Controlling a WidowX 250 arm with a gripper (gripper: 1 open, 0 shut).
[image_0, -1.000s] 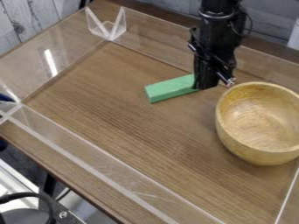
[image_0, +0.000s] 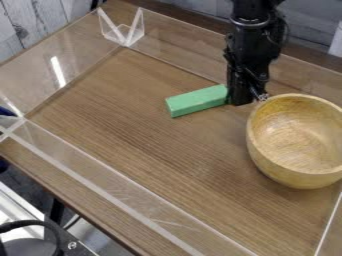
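Observation:
The black robot gripper (image_0: 246, 92) hangs from the top of the view, its tip low at the right end of a green block (image_0: 194, 102) lying on the wooden table (image_0: 134, 150). The gripper looks shut; whether it touches the block, or has anything between its fingers, is too small to tell. A large tan bowl (image_0: 297, 150) sits just right of the gripper.
A small clear plastic piece (image_0: 120, 28) stands at the back left. Dark equipment (image_0: 27, 240) is at the bottom left, off the table. The middle and front of the table are clear.
The gripper and its arm have shifted slightly, with the upper part a little more to the right. The block and bowl look unmoved.

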